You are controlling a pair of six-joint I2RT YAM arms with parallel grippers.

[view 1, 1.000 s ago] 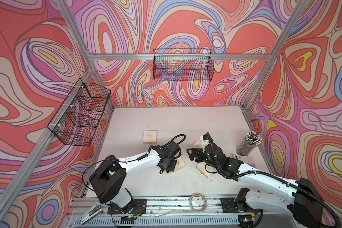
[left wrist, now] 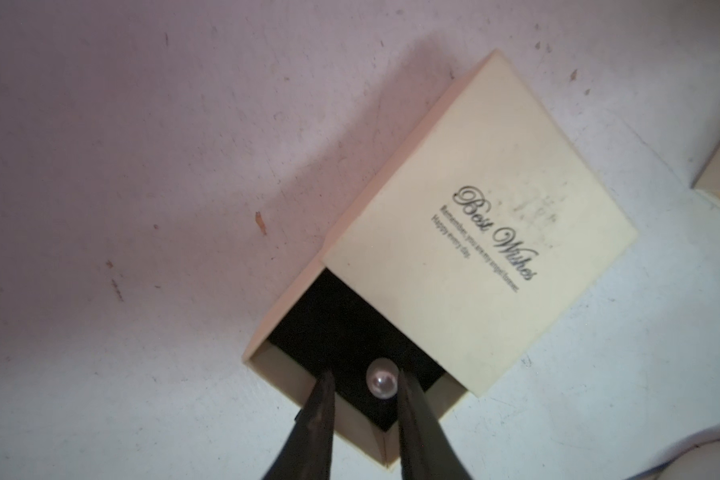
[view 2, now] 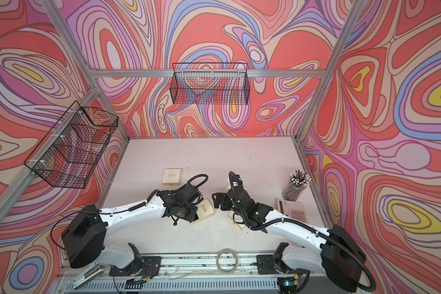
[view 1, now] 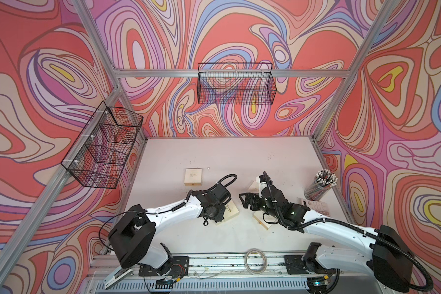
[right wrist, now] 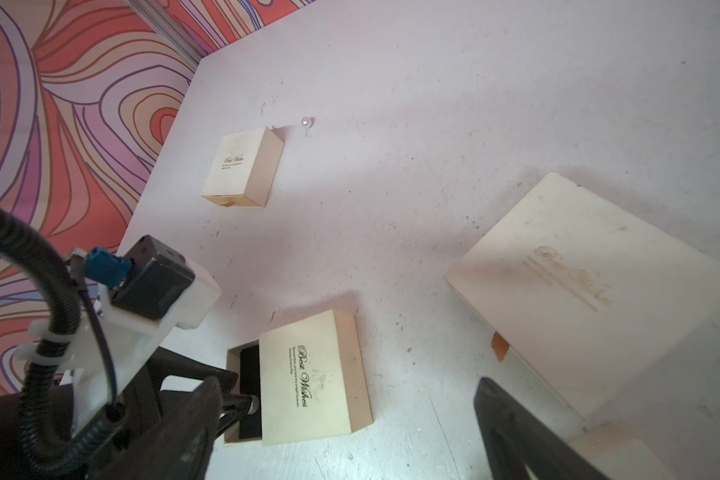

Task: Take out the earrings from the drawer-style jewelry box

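A cream drawer-style jewelry box (left wrist: 488, 224) stands with its drawer partly pulled out, showing black lining. One pearl earring (left wrist: 382, 378) sits on that lining near the drawer's front corner. My left gripper reaches over the drawer, its fingers apart; the pearl is in the gap, close to the right-hand finger. Whether that finger touches it is unclear. In the right wrist view, the left gripper's black tips (right wrist: 232, 404) are down at the drawer. My right gripper is open and empty, held above the table to the right of the box.
A loose pearl earring (right wrist: 306, 122) lies on the table beside a small closed box (right wrist: 244, 164). A larger flat box (right wrist: 592, 280) lies to the right, with another cream box (right wrist: 620, 452) in front. A pen holder (view 1: 321, 185) stands far right. The table's back is mostly clear.
My left gripper has shifted slightly left at the box. The right arm has barely moved. The boxes stay in place.
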